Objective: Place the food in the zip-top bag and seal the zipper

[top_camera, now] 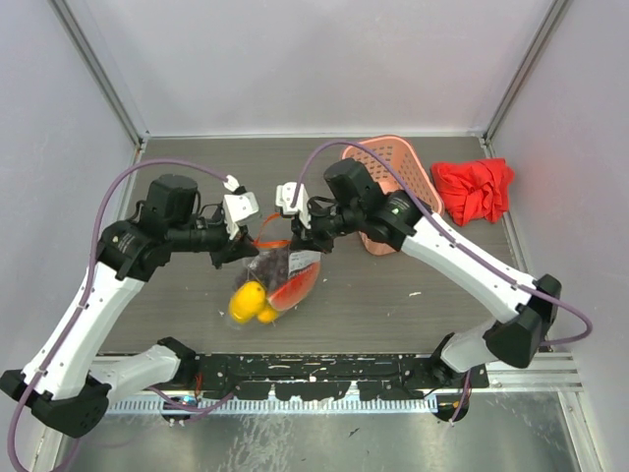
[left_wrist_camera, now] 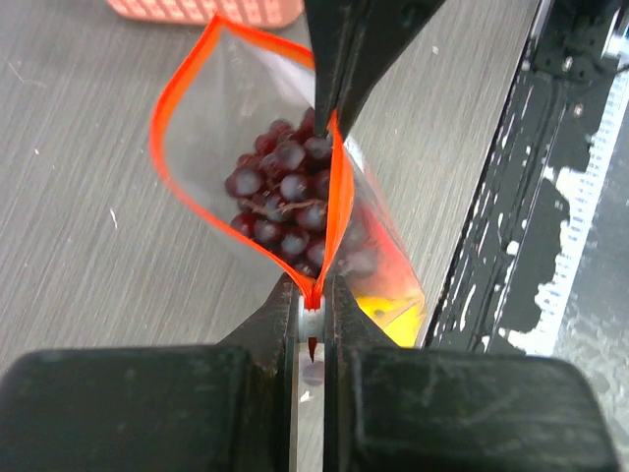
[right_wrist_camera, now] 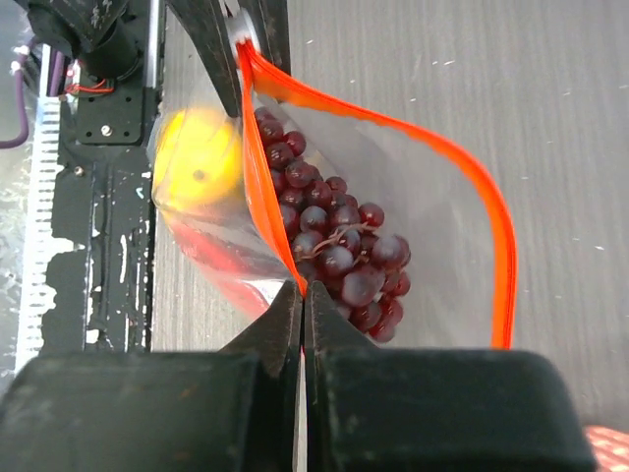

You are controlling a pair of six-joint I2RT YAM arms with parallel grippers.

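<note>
The zip bag (top_camera: 289, 287) stands open at the table's middle, holding dark grapes (right_wrist_camera: 336, 258), yellow fruit (top_camera: 248, 302) and a red piece at the bottom. Its orange zipper rim (left_wrist_camera: 183, 197) forms a loop. My left gripper (top_camera: 248, 247) is shut on the rim at one end (left_wrist_camera: 313, 305). My right gripper (top_camera: 298, 244) is shut on the rim a short way to the right (right_wrist_camera: 303, 292), with the opening gaping beside it.
A pink basket (top_camera: 403, 172) stands at the back right, with a crumpled red cloth (top_camera: 470, 192) beside it. The table (top_camera: 187, 315) is bare around the bag and toward the front right.
</note>
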